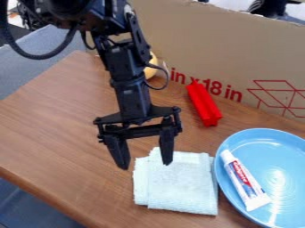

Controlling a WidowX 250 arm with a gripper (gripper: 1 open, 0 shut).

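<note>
My black gripper [143, 160] hangs over the wooden table with its two fingers apart and nothing visible between them. Its right finger is above the upper left part of a folded white cloth [177, 190]; the left finger is over bare wood. Right of the cloth, a blue plate [284, 174] holds a white toothpaste tube [244, 183]. A red object [202, 104] lies behind, near the cardboard.
A cardboard panel [226, 53] with red print stands along the back. A yellow object [152, 65] is partly hidden behind my arm. The left part of the table [48, 134] is clear.
</note>
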